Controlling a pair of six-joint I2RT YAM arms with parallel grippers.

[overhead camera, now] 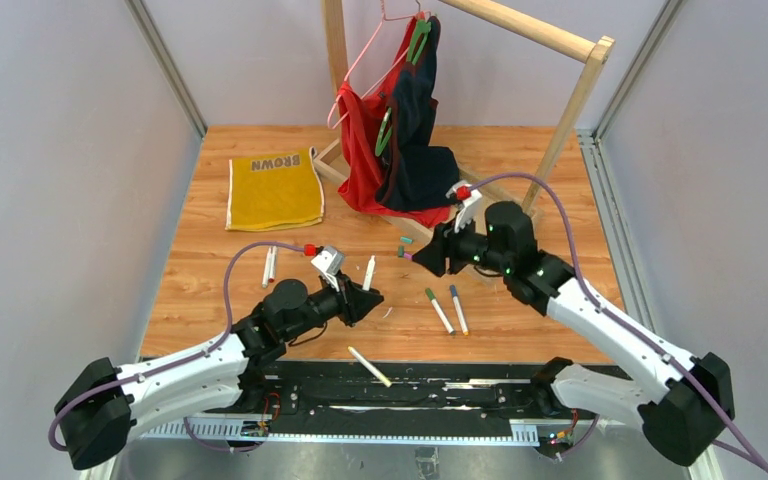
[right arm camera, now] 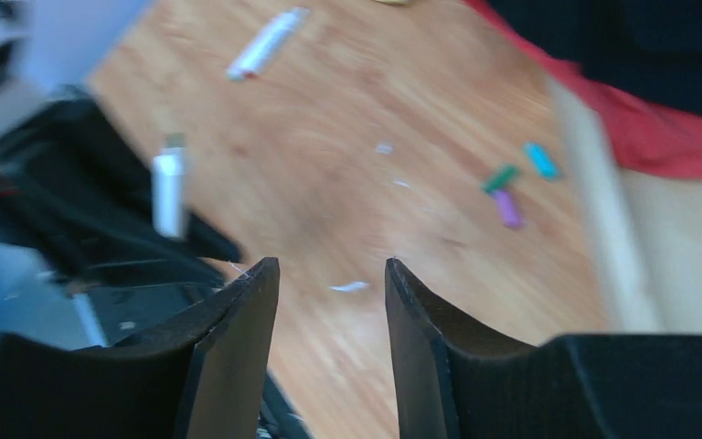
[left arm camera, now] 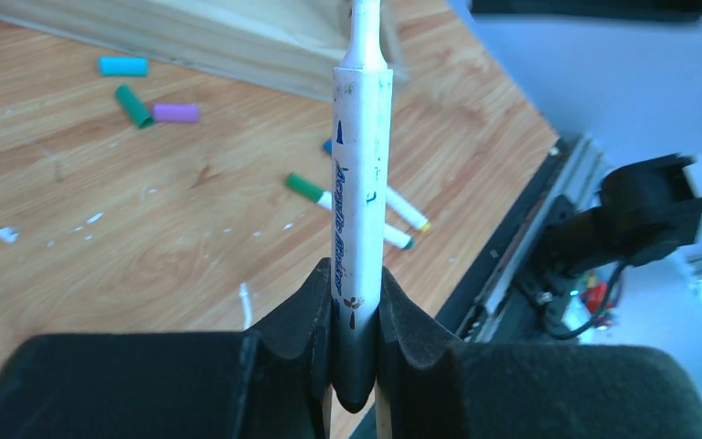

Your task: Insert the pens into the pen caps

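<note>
My left gripper (overhead camera: 363,301) is shut on a white pen (left arm camera: 358,192), gripped near its black end. The pen stands upright with its uncapped tip upward. A blue cap (left arm camera: 123,66), a green cap (left arm camera: 132,106) and a purple cap (left arm camera: 175,112) lie loose on the table, the green and purple ones close together. Over toward these caps, at the right of the left gripper, is my right gripper, open with nothing between its fingers. Its fingertips are just to the right of the caps in the top view.
A green-capped pen (overhead camera: 440,312) and a blue-capped pen (overhead camera: 459,310) lie at the right. Another pen (overhead camera: 370,366) lies at the front edge; two white pens (overhead camera: 269,266) lie at the left. Behind stand a clothes rack (overhead camera: 572,105) with hanging clothes and a yellow towel (overhead camera: 275,195).
</note>
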